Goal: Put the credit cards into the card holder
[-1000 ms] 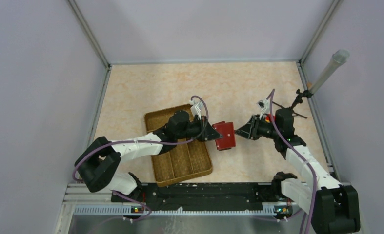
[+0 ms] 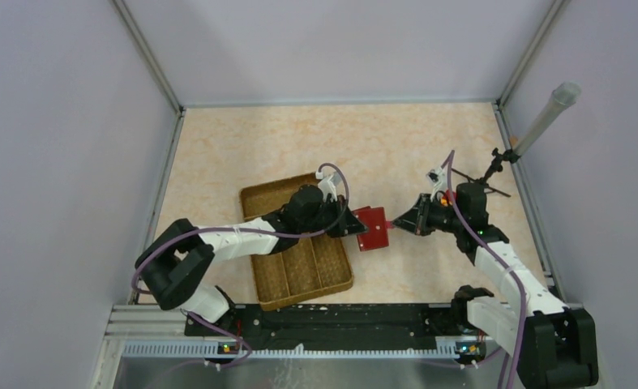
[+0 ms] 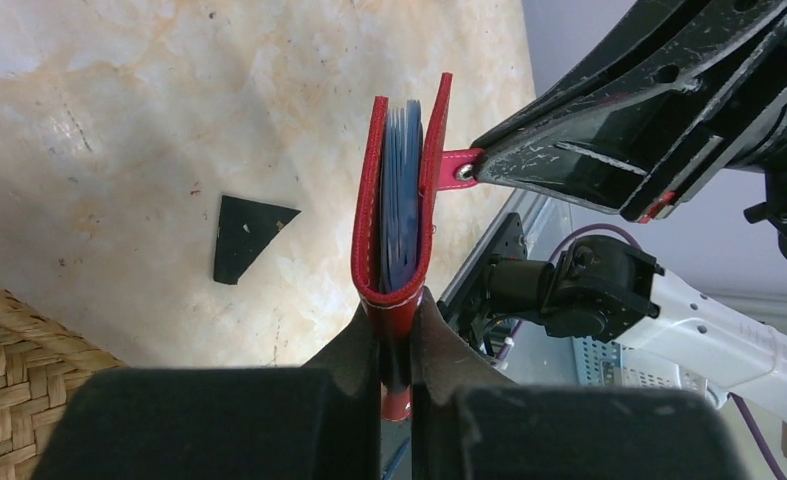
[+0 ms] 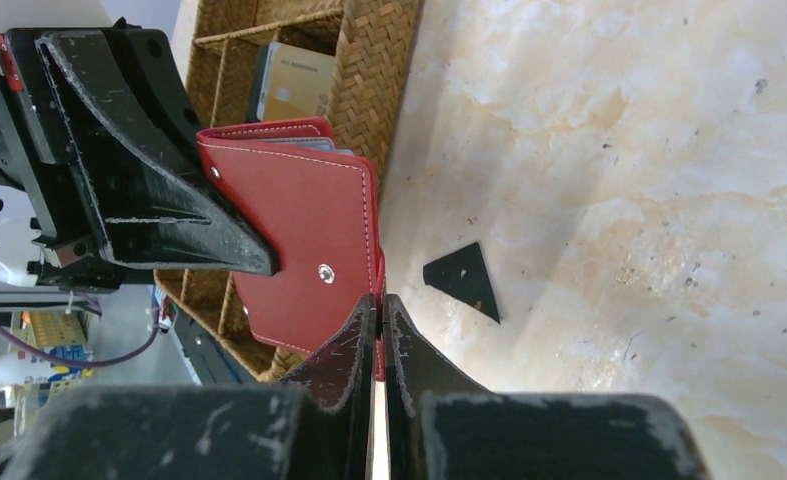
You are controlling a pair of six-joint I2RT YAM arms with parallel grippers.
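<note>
The red card holder (image 2: 373,228) hangs above the table between both arms. My left gripper is shut on its lower part, as the left wrist view shows. Its top gapes, and the edges of a bluish-clear sleeve stack (image 3: 400,195) show inside. From one cover sticks out a short red strap (image 3: 458,169) with a metal snap. The tips of my right gripper are shut on this strap's end. A beige card-like item (image 4: 297,84) stands in a basket compartment in the right wrist view; whether cards sit in the sleeves, I cannot tell.
The woven, divided basket (image 2: 344,281) stands under my left arm. A black scrap (image 4: 464,280) lies flat on the table. Behind the arms the tabletop (image 2: 340,134) is clear; a stand (image 2: 496,168) rises at the right edge.
My right gripper has gone from slightly parted to shut on the strap. The holder and my left gripper have shifted down and slightly back, and the strap now shows stretched between holder and right gripper.
</note>
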